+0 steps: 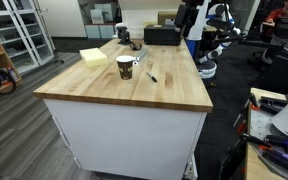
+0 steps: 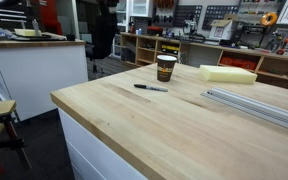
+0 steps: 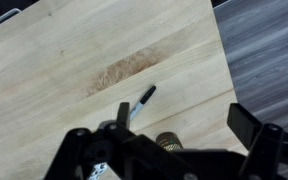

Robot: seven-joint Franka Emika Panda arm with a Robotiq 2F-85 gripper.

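Note:
A dark patterned paper cup (image 1: 125, 70) (image 2: 165, 68) stands upright on the wooden tabletop (image 1: 84, 80). A dark marker (image 2: 151, 87) (image 3: 142, 102) lies flat beside it, apart from the cup. My gripper is open above the table, its black fingers spread wide with nothing held between them. Seen from the wrist, the marker lies beyond the gripper body, and the cup (image 3: 169, 141) is partly hidden by it. Exterior view 1 has the dark arm at the top right, over the table's far right end.
A pale yellow block (image 1: 94, 56) (image 2: 227, 75) rests farther along the table. Metal rails (image 2: 254, 108) lie near it. Bare wood surrounds the marker, and the table edge drops off close by.

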